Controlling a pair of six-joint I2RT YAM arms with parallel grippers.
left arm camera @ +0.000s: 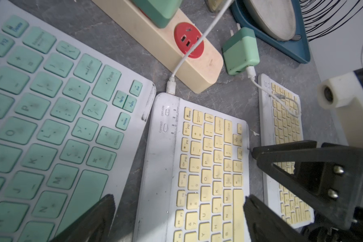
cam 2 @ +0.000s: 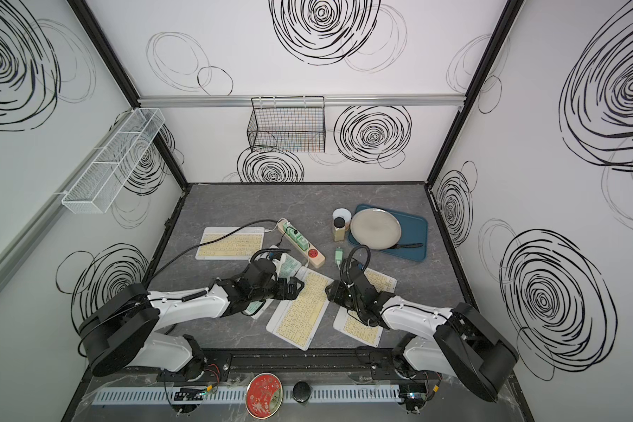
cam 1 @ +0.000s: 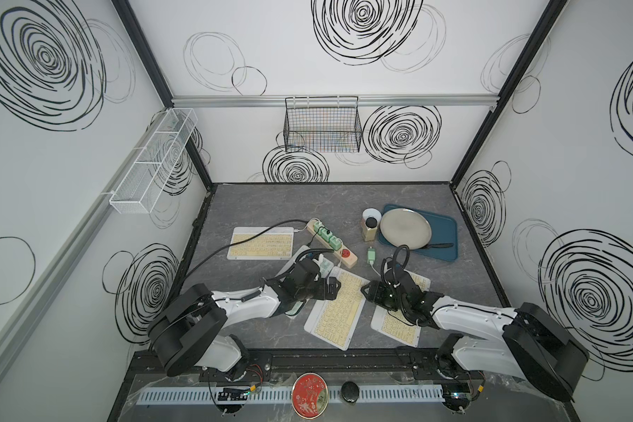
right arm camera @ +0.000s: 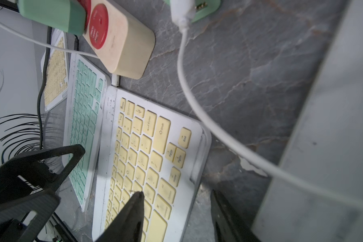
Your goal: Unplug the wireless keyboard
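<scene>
A cream-keyed middle keyboard [left arm camera: 205, 169] lies between my arms, a white cable plug [left arm camera: 171, 86] in its top edge beside the power strip [left arm camera: 201, 72]. A mint keyboard [left arm camera: 52, 121] lies to its left. A green charger [left arm camera: 240, 52] lies right of the strip, prongs bare, its white cable [right arm camera: 201, 113] running to another keyboard on the right. My left gripper is open and empty above the middle keyboard. My right gripper is open, nothing between its fingers, over that keyboard's right edge.
Another keyboard [cam 1: 260, 242] lies back left. A blue tray [cam 1: 443, 232] with a plate [cam 1: 404, 225] and a wooden container [cam 1: 369, 228] stand back right. A black cable crosses the left side. The back-left table has a keyboard on it.
</scene>
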